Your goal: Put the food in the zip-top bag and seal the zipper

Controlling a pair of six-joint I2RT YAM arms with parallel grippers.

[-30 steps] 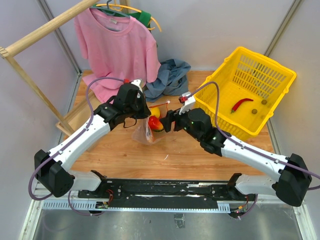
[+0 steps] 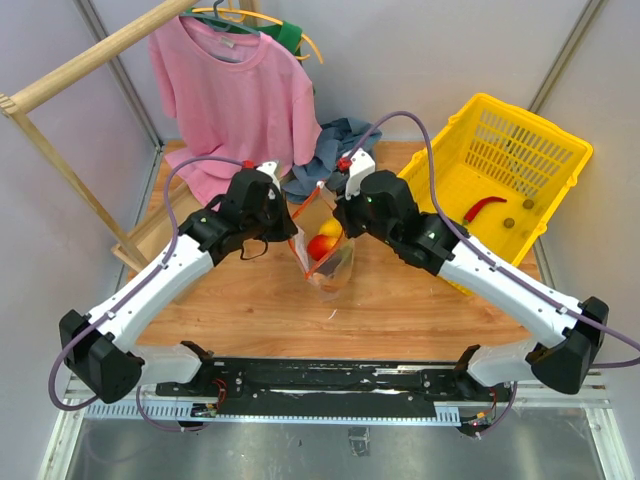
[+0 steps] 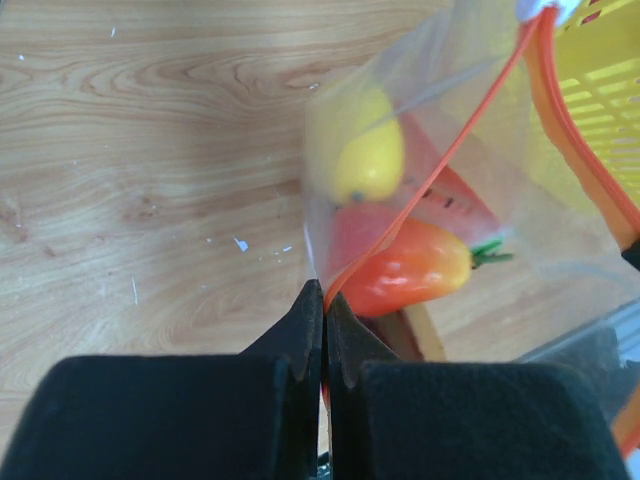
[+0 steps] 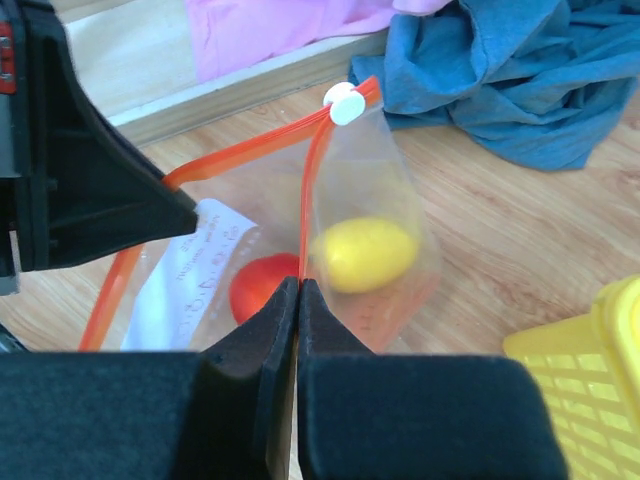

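A clear zip top bag (image 2: 336,282) with an orange rim is held open between my grippers, its mouth spread into a diamond. My left gripper is shut on one side of the orange rim. Opposite it, my right gripper is shut on the rim too. The white zipper slider (image 4: 347,105) sits at one corner of the mouth. Inside the bag lie a yellow fruit (image 4: 364,255) and a red-orange vegetable (image 3: 410,268) with a green stem. A white printed label (image 4: 190,272) shows on the bag's wall.
A yellow basket (image 2: 424,180) at the right holds a red chili (image 2: 484,208) and two small brown round things. Blue cloth (image 2: 333,150) lies behind the bag, and a pink shirt (image 2: 235,100) hangs at the back left. The table's front is clear.
My right gripper has gone from open beside the bag to shut on its rim and moved toward the back. The bag's mouth now stands wider, its rim pulled taut.
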